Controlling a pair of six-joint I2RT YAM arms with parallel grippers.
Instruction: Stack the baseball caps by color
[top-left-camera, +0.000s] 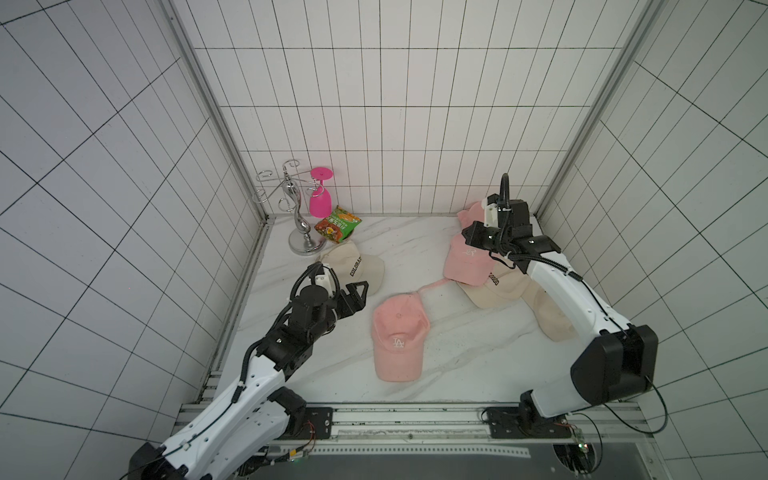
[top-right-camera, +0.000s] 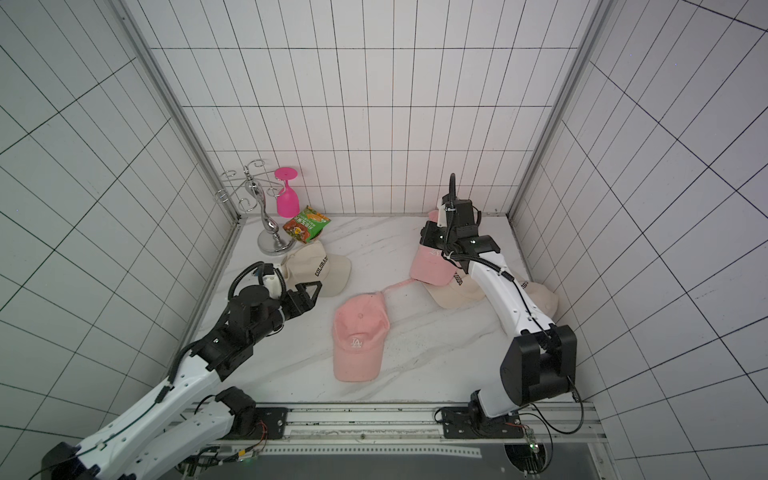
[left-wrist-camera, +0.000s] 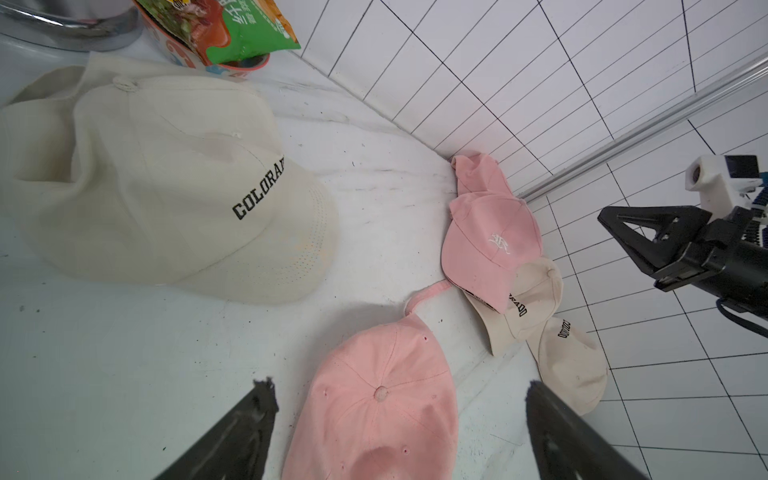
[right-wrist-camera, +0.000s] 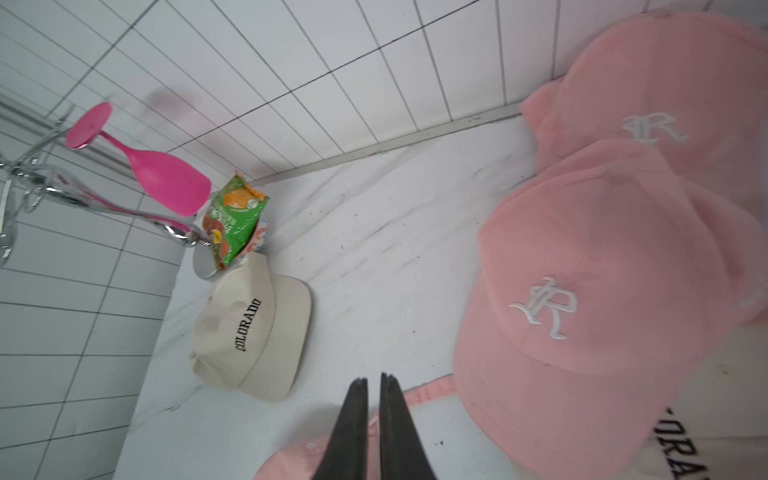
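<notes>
Two pink caps overlap at the back right, the front one (right-wrist-camera: 600, 264) in front of the rear one (right-wrist-camera: 680, 96), lying partly over a beige COLORADO cap (left-wrist-camera: 516, 312); another beige cap (left-wrist-camera: 572, 368) lies farther right. A pink LA cap (top-left-camera: 400, 344) sits front centre, a third beige cap (left-wrist-camera: 160, 184) back left. My left gripper (top-left-camera: 352, 297) is open and empty above the table, between the left beige cap and the LA cap. My right gripper is raised above the right-hand caps, nothing seen between its fingers, their tips close together.
At the back left stand a metal rack (top-left-camera: 305, 240) with a pink utensil (top-left-camera: 320, 204) and a green snack packet (top-left-camera: 337, 224). Tiled walls bound the table on three sides. The front right of the table (top-left-camera: 496, 360) is clear.
</notes>
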